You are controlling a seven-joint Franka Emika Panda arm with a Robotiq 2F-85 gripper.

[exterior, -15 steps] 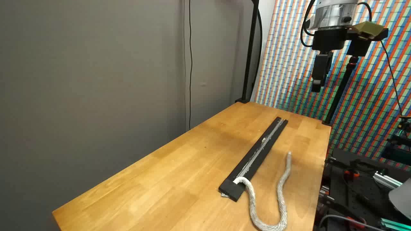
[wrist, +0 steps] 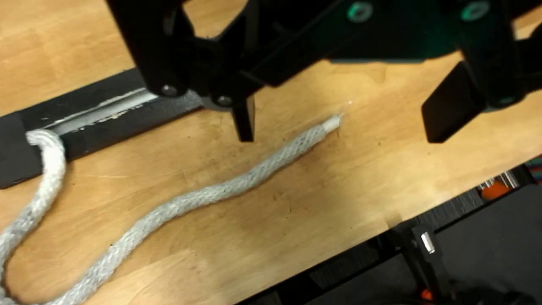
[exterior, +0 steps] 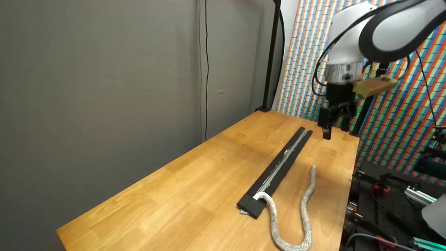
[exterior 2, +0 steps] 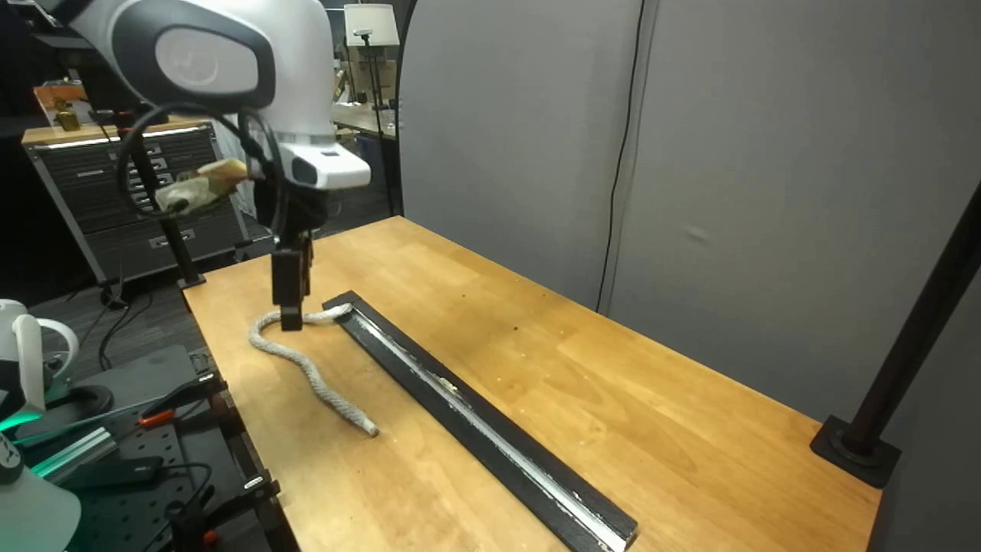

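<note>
A grey-white braided rope [exterior: 306, 209] lies in a U-shaped curve on the wooden table. One end of it meets the near end of a long black channel [exterior: 276, 169] with a pale groove, while the free end points away across the bare wood. In the wrist view, that free tip of the rope [wrist: 331, 123] lies below and between the two widely parted fingers of my gripper. Nothing is between the fingers; the gripper is open and hangs above the table. From the second exterior view, the gripper [exterior 2: 290, 317] appears in front of part of the rope.
Black posts stand at the table's corners. Beyond the table's edge sits a dark cart [exterior 2: 138, 460] with clamps and tools. The wooden table [exterior: 179, 188] is clear on the side of the channel away from the rope.
My gripper has come down and a little left in the first exterior view, closer to the table, and has turned. The rope and channel have not moved.
</note>
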